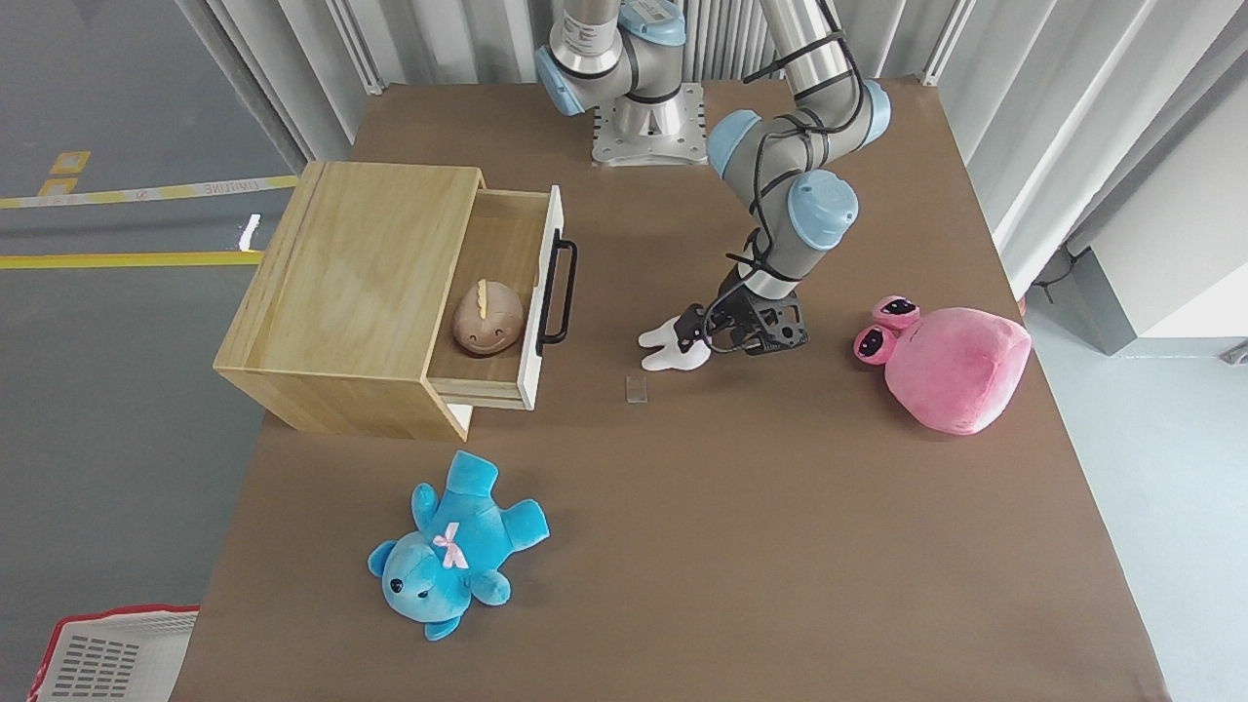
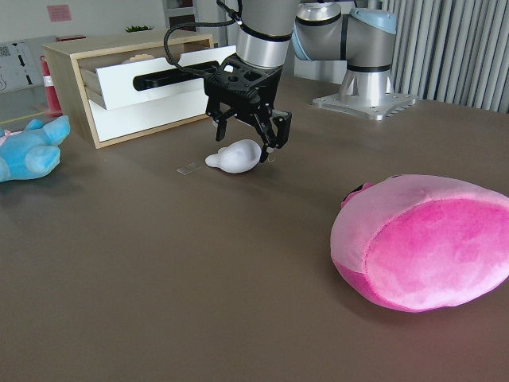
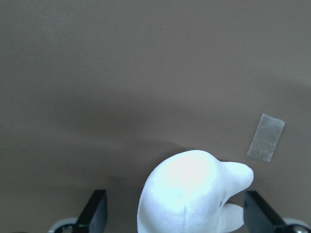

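A small white plush toy (image 1: 663,357) with long ears lies on the brown table, also seen in the left view (image 2: 237,157) and filling the lower middle of the wrist view (image 3: 184,194). My gripper is directly over it, open, with its two fingers on either side of the toy. To the left, a wooden cabinet (image 1: 339,269) has its drawer (image 1: 497,222) pulled out, holding a brown round plush (image 1: 491,328).
A blue bear (image 1: 456,550) lies at the front left, a large pink plush (image 1: 954,374) to the right. A small clear tab (image 1: 638,391) sits beside the white toy. My arm (image 1: 632,70) stands at the back. The front middle table is clear.
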